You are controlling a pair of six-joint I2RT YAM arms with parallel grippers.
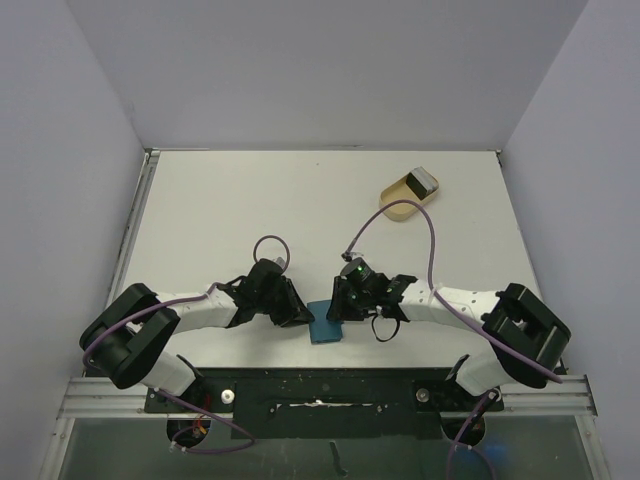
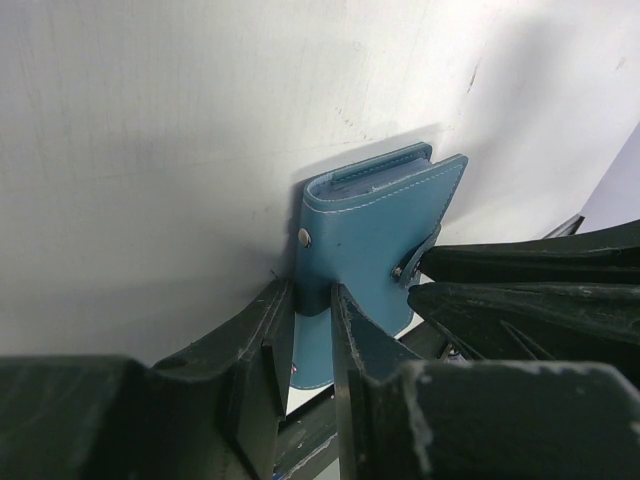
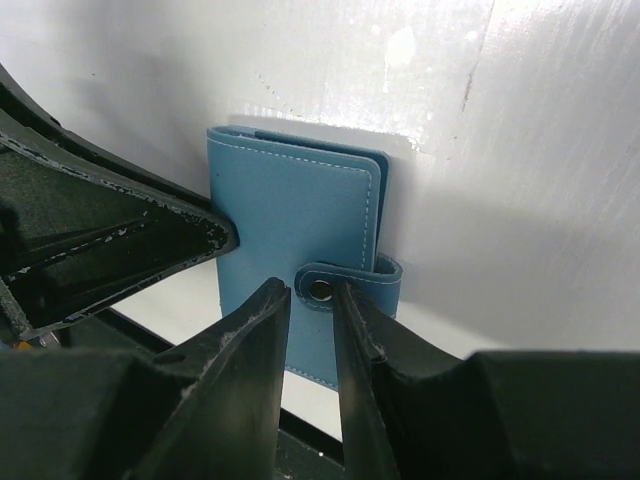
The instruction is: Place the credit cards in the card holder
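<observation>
The blue card holder (image 1: 323,322) lies on the white table between both arms. In the left wrist view, my left gripper is shut on the holder's rounded spine edge, near a small metal stud. A strap (image 3: 375,287) with a snap button wraps round the holder's other edge in the right wrist view. My right gripper is part open, with its fingertips at the strap and the button showing between them. A flat dark and grey stack (image 1: 421,182), maybe the cards, rests in a tan tray (image 1: 400,212) at the back right.
Much of the white table (image 1: 230,200) behind the arms is bare. A purple cable (image 1: 432,235) arches over the table from the right arm, across the tray's front edge. Black machinery (image 1: 300,385) borders the front edge.
</observation>
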